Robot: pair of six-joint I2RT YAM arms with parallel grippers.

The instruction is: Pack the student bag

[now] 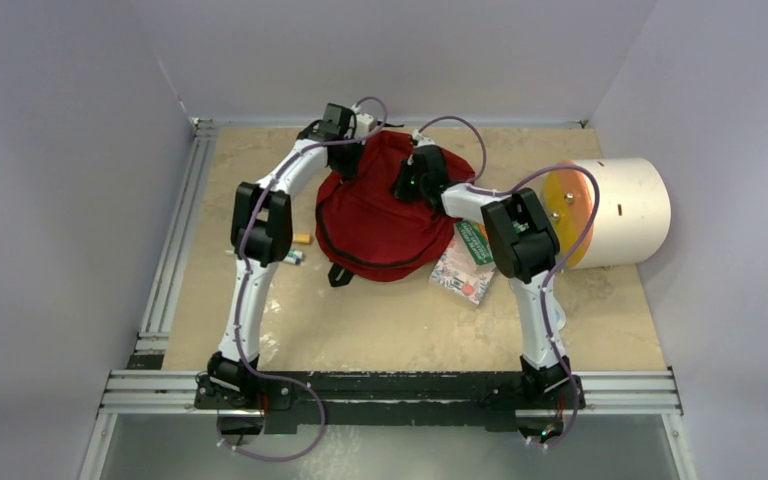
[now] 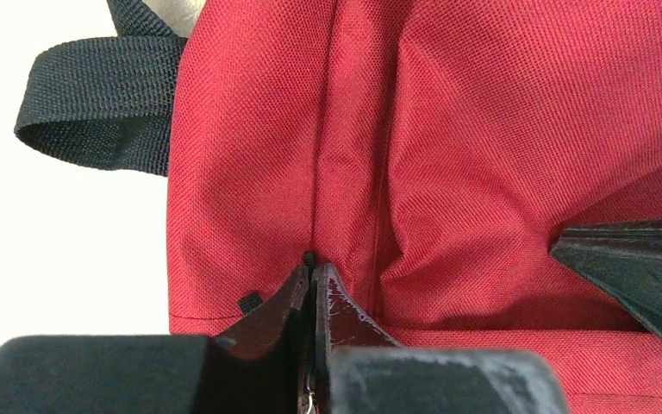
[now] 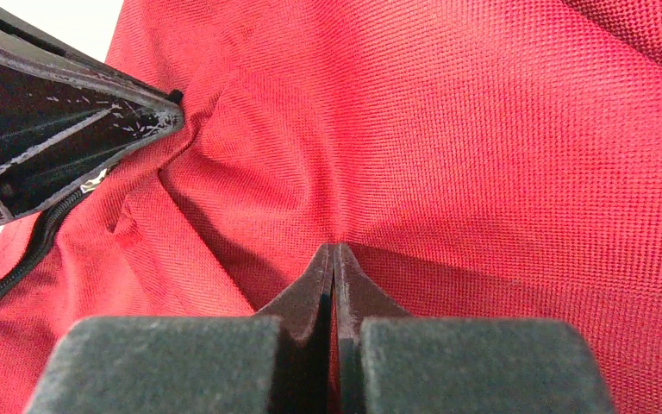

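The red bag [image 1: 380, 240] lies on the table, a black zipper [image 3: 43, 233] along its edge and a black strap [image 2: 95, 103] at one side. My left gripper is shut on or against the bag's upper-left fabric, with small dark bits at its fingertips; whether these are held cannot be made out. My right gripper is shut, its tips pressed to the red cloth; any cloth between them is hidden. The other gripper's black fingers show close by in each wrist view.
Below the bag's right side lie a patterned notebook [image 1: 455, 280] and a green item [image 1: 472, 240]. Small yellow [image 1: 302, 238] and white [image 1: 293, 257] items lie to the left. A large white cylinder [image 1: 625, 210] stands at the right. The table's front middle is clear.
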